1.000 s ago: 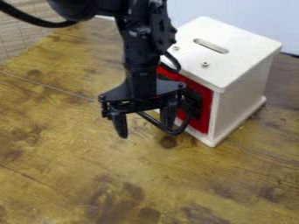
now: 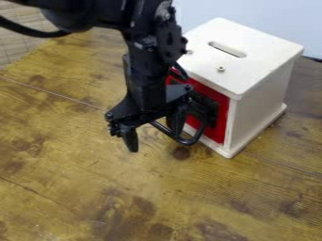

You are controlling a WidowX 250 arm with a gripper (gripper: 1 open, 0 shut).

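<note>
My gripper (image 2: 153, 134) hangs open over the wooden table, fingers pointing down, just left of the front of a white box (image 2: 258, 89). The box has a slot in its top and a red front panel (image 2: 217, 121), which is partly hidden behind my gripper and its dark cable. I see nothing held between the fingers.
The wooden table (image 2: 75, 188) is clear to the left and in the foreground. A pale wall stands behind the box, and a tiled surface shows at the top left.
The gripper has shifted very slightly and turned a little. The box has not moved.
</note>
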